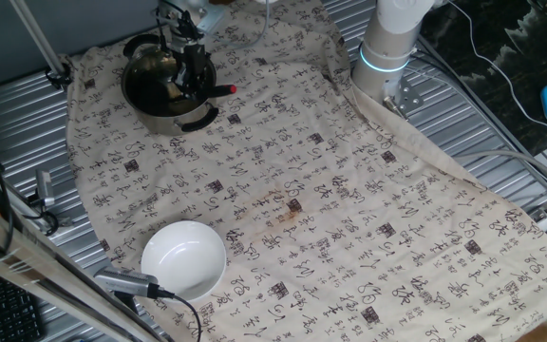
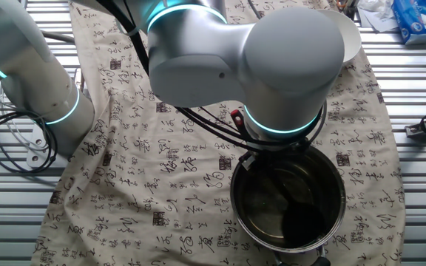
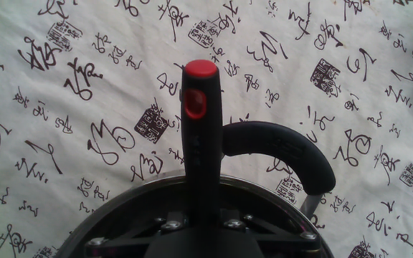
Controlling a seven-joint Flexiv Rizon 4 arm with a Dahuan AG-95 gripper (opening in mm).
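A black ladle with a red-tipped handle leans in the steel pot, its handle sticking out over the rim. Its dark bowl lies low inside the pot in exterior view 2. My gripper is at the pot's mouth, its fingers close in on both sides of the handle; it looks shut on the ladle. The fingertips themselves are mostly hidden in dark shadow. In exterior view 1 the gripper points down into the pot. A white bowl stands apart, near the front left of the cloth, and looks empty.
The pot has black side handles; one curves close beside the ladle handle. A grey device with a cable sits against the white bowl's near side. My own arm rises at the cloth's back edge. Mid-cloth is clear.
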